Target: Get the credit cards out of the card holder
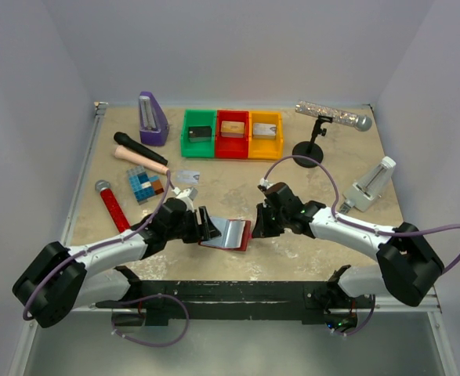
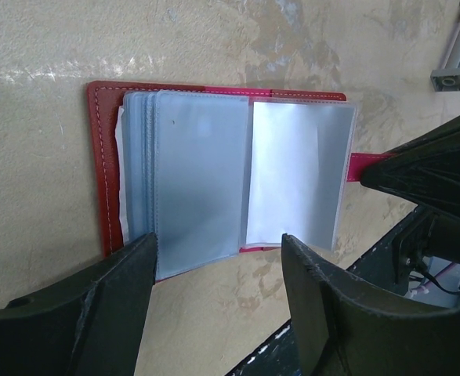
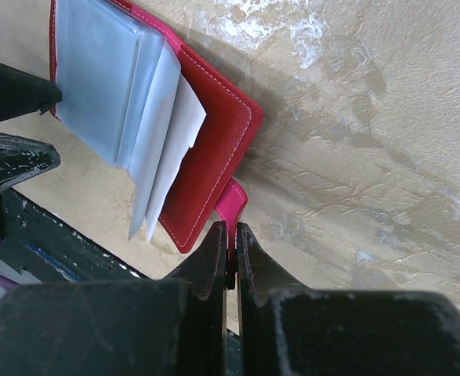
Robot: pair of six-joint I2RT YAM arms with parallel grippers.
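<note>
An opened red card holder [image 1: 238, 244] with clear bluish sleeves lies on the table between my arms. Its stacked sleeves [image 2: 202, 168] fill the left side in the left wrist view, and a white sheet [image 2: 284, 164] shows in a sleeve on the right. My right gripper is shut on the holder's red strap [image 3: 231, 202]. Part open, my left gripper stands at the near edge of the sleeves, nothing seen gripped; whether its fingers touch them I cannot tell. No separate card can be made out in the holder.
Green, red and yellow bins [image 1: 232, 146] stand at the back, each with cards inside. A pale card [image 1: 188, 176] lies left of centre. Microphones, a brick block [image 1: 145, 185] and a purple metronome [image 1: 153, 121] sit on the left. The table's middle is clear.
</note>
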